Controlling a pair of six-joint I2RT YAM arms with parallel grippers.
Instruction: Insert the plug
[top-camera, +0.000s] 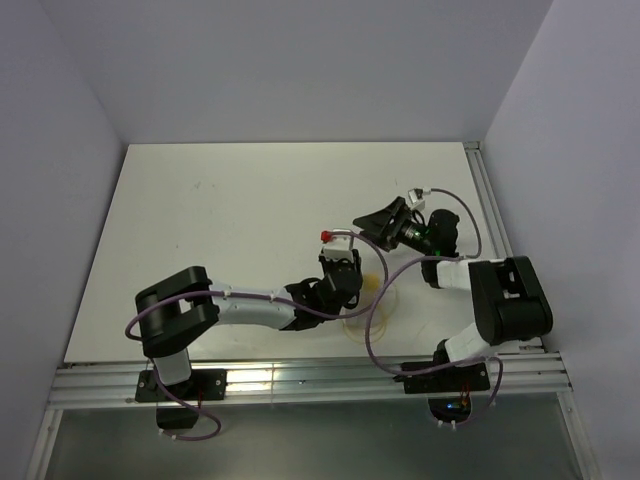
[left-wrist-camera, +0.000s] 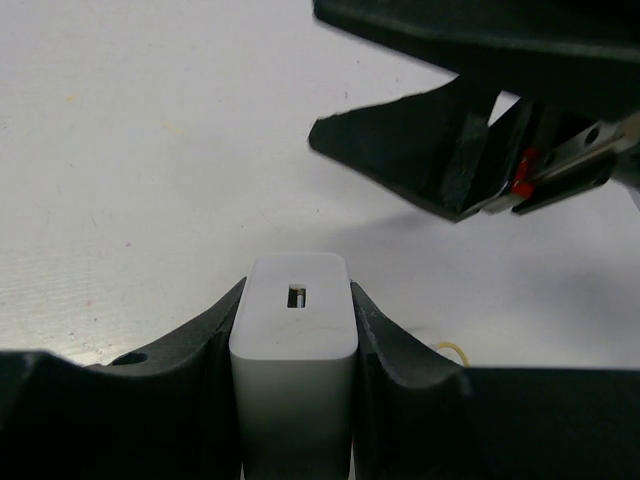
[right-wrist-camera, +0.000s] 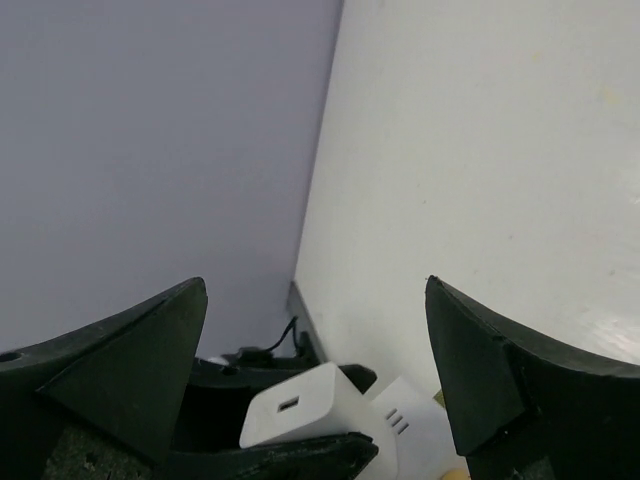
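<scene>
My left gripper is shut on a white block (left-wrist-camera: 295, 390) with one small dark slot in its end face. Seen in the right wrist view, that white block (right-wrist-camera: 305, 410) sits between the left gripper's black fingers (right-wrist-camera: 340, 457), and a white surface (right-wrist-camera: 410, 430) with several short slots shows just past it. Open, with nothing gripped, my right gripper stands apart from the block; in the top view the right gripper (top-camera: 372, 224) is to the upper right of the left one. I cannot make out a plug clearly; the block is mostly hidden from above.
A yellow cable (top-camera: 370, 335) lies looped on the white table (top-camera: 230, 200) beneath the grippers. Mauve arm cables (top-camera: 372, 340) hang between the two arms. The table's left and back are clear; metal rails (top-camera: 300, 372) run along its front edge.
</scene>
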